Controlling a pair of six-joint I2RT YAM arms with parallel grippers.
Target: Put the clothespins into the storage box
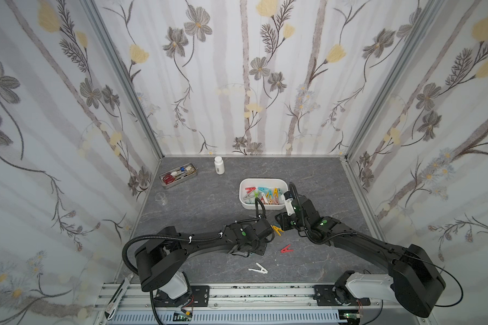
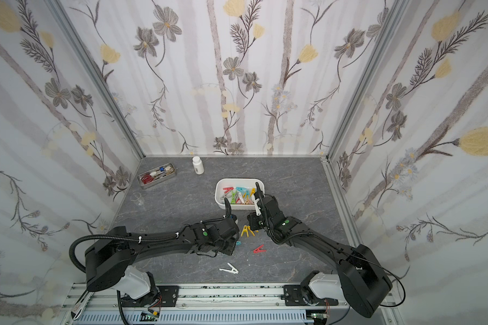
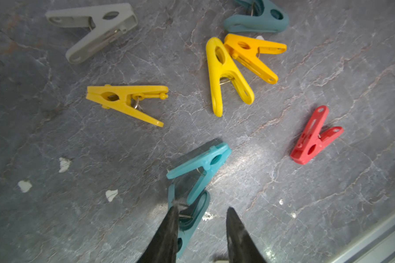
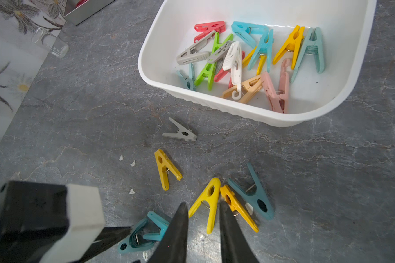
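Several clothespins fill part of the white storage box (image 4: 171, 89). Outside it, a grey clothespin (image 4: 182, 132), a yellow clothespin (image 4: 164, 167), a larger yellow one (image 4: 211, 197), an orange-yellow one (image 4: 237, 208) and a dark teal one (image 4: 259, 199) lie in front. A light blue clothespin (image 3: 210, 164) lies against another teal clothespin (image 3: 191, 223) by my left gripper, which is part open with nothing seen gripped. My right gripper hangs part open at the large yellow clothespin, apparently above it. A red clothespin (image 3: 310, 142) and a white clothespin (image 1: 258, 268) lie nearer the front.
A white bottle (image 1: 219, 165) and a metal tray of small items (image 1: 179, 174) stand at the back left. Beside them is a clear glass (image 4: 50, 42). Both arms are close together; the table right of the box is clear.
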